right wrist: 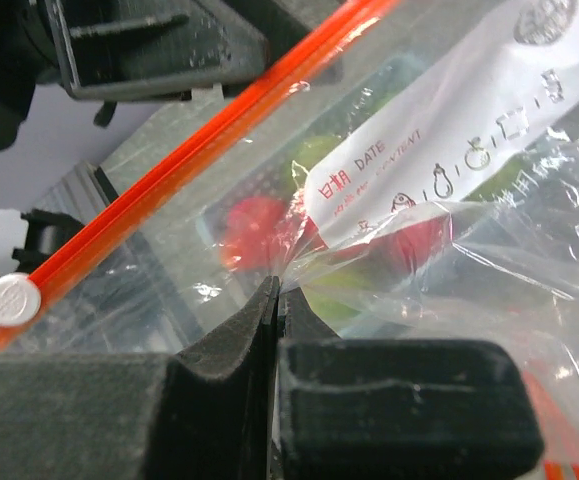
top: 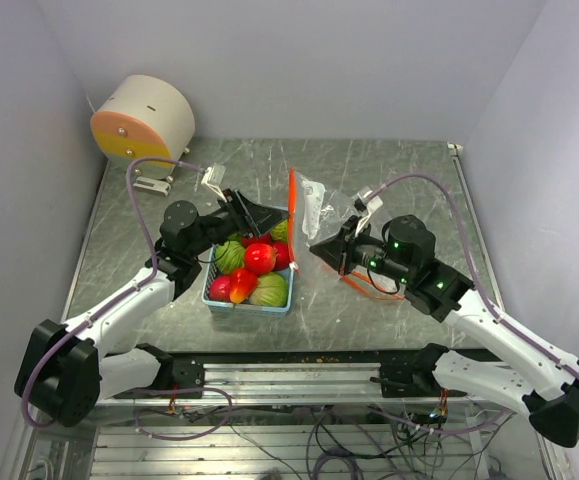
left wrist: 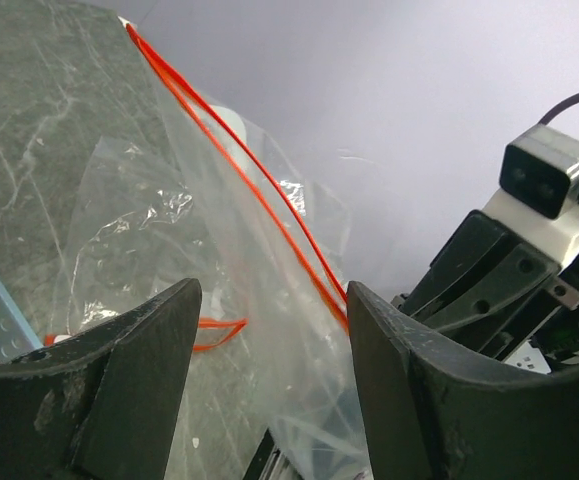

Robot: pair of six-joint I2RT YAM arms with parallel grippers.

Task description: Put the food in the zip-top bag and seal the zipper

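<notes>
A clear zip top bag (top: pixel 331 212) with an orange zipper edge (top: pixel 292 195) is held up off the table. My right gripper is shut on the bag's clear film, which gathers in creases at its fingertips. My left gripper stands partly open beside the zipper; in the left wrist view the orange strip (left wrist: pixel 269 205) runs down to behind one fingertip, with nothing seen gripped. Toy food, including a red tomato (top: pixel 260 258) and a green melon (top: pixel 230 257), fills a blue basket (top: pixel 247 309) under the left gripper. A white slider (right wrist: pixel 11 299) sits on the zipper's end.
A second clear bag (left wrist: pixel 129 220) with an orange strip lies flat on the table to the right, partly under the right arm. A cream and orange drum-shaped object (top: pixel 144 118) stands at the back left. The back right of the table is bare.
</notes>
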